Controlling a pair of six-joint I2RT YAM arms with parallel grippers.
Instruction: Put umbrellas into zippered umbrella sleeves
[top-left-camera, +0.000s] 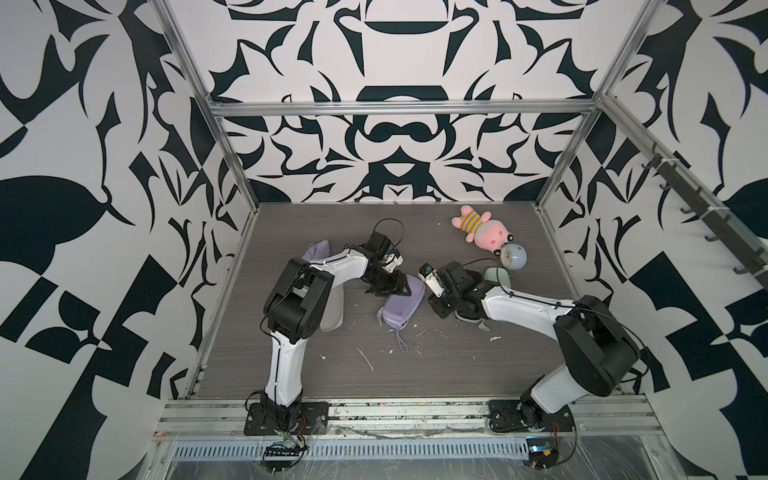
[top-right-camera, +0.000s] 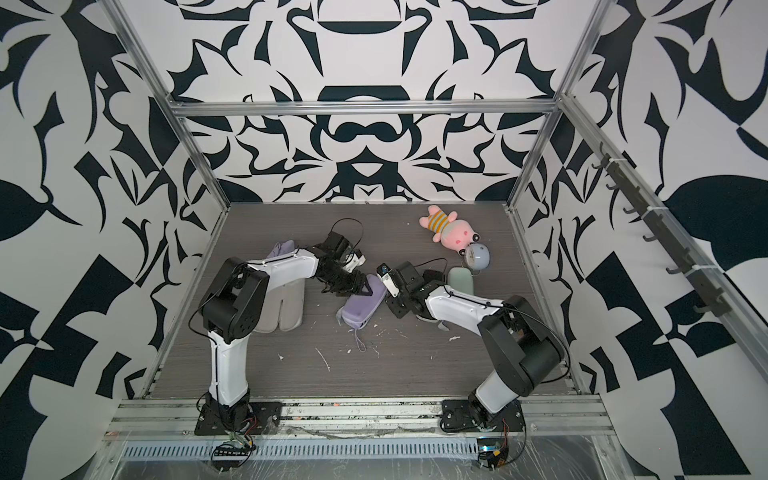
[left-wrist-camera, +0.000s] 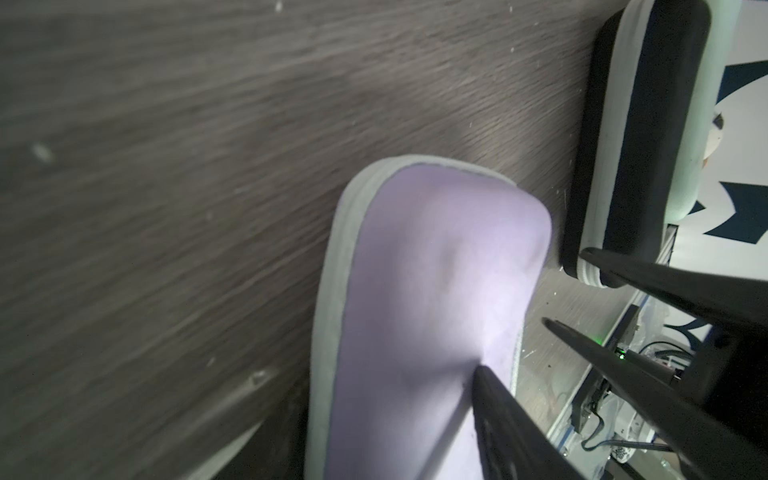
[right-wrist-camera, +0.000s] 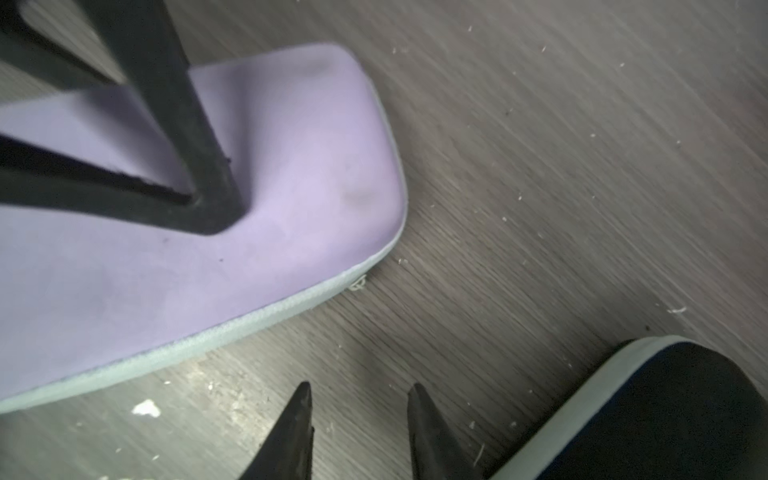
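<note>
A purple zippered sleeve lies mid-table, its wrist strap toward me. My left gripper is over its far end, fingers part open; in the left wrist view the sleeve fills the middle. My right gripper is just right of that sleeve, part open, with bare table between its fingertips. A black sleeve with pale zip lies beside it, next to a mint case. Grey and purple items lie at the left, partly hidden by my left arm.
A pink plush toy and a pale blue round object lie at back right. The back middle and near strip of the table are clear apart from small scraps.
</note>
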